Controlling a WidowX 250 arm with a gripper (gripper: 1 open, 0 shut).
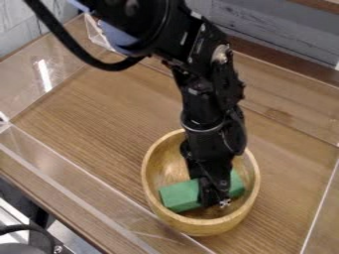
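A round yellow wooden bowl (199, 225) sits on the wooden table, toward the front right of the camera view. Inside it lies a green block (179, 195). My black gripper (212, 190) reaches down into the bowl and is shut on the green block near its middle, hiding part of it.
The wooden table (93, 119) is bare to the left of and behind the bowl, with clear plastic panels along its left and right edges. A pale wall stands at the back. Cables and hardware show past the lower-left edge.
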